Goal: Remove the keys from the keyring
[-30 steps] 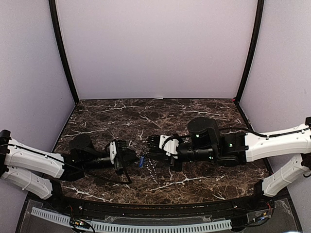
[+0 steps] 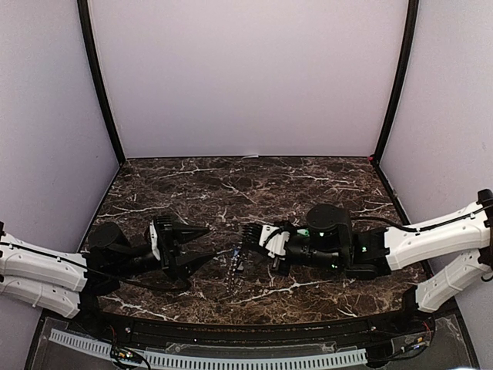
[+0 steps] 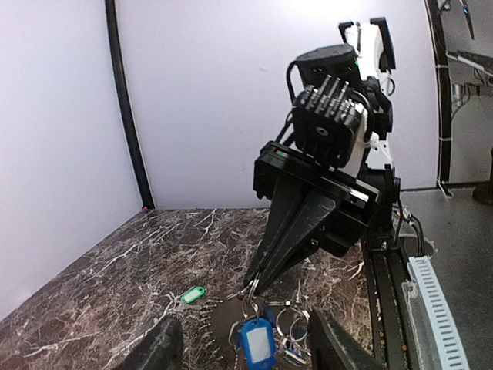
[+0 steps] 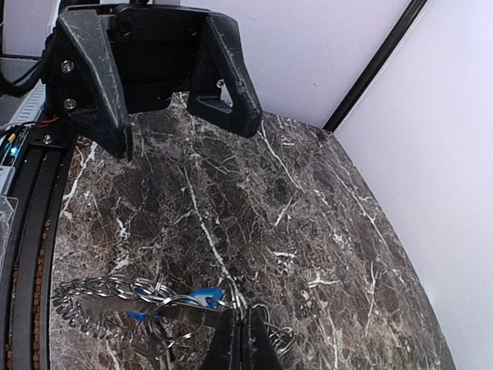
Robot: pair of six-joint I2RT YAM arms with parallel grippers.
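The keyring (image 3: pixel 286 324), a bunch of metal rings and chain with a blue tag (image 3: pixel 258 343), hangs from my right gripper. That gripper is shut on a thin metal part of it, as the right wrist view also shows at the fingertips (image 4: pixel 240 327). In the top view the chain (image 2: pixel 233 270) dangles over the table just left of the right gripper. My left gripper (image 2: pixel 210 245) stands open to the left of the bunch, fingers well apart and nothing between them. Individual keys are hard to make out among the rings.
A green tag (image 3: pixel 192 294) lies alone on the dark marbled table (image 3: pixel 166 247). The back of the table is clear. A white slotted strip (image 2: pixel 231 361) runs along the front, and pale walls stand on both sides.
My left gripper was against the blue tag with its fingers closed together; now it is spread wide and further left. The hanging bunch has swung and the right arm has shifted slightly.
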